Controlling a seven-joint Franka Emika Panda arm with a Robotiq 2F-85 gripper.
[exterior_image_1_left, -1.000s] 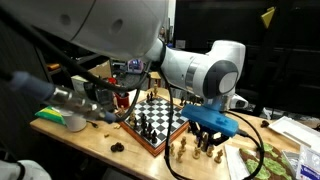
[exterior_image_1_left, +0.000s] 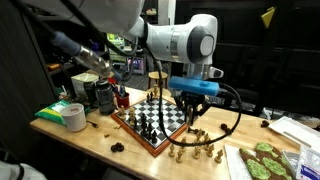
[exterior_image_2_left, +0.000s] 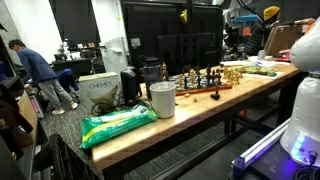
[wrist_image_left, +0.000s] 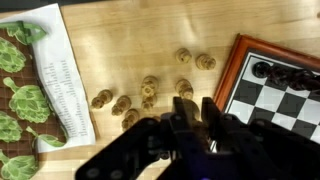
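Note:
In exterior view 1 my gripper (exterior_image_1_left: 192, 118) hangs at the right edge of the chessboard (exterior_image_1_left: 168, 113). The wrist view shows its dark fingertips (wrist_image_left: 208, 108) close together, shut on a light brown chess piece (wrist_image_left: 192, 107) that is mostly hidden by them. More light wooden pieces (wrist_image_left: 150, 90) stand on the table beside the board. Dark pieces (exterior_image_1_left: 148, 130) stand along the board's near side, and most of its middle squares are bare.
A towel with a green leafy print (exterior_image_1_left: 262, 165) lies at the right. Left of the board are a white mug (exterior_image_1_left: 74, 117), a red container (exterior_image_1_left: 122, 97) and dark jars (exterior_image_1_left: 104, 97). A small dark object (exterior_image_1_left: 117, 147) lies near the front edge.
My arm has moved up and left, from over the loose wooden pieces toward the chessboard. Those pieces are less covered by the gripper now.

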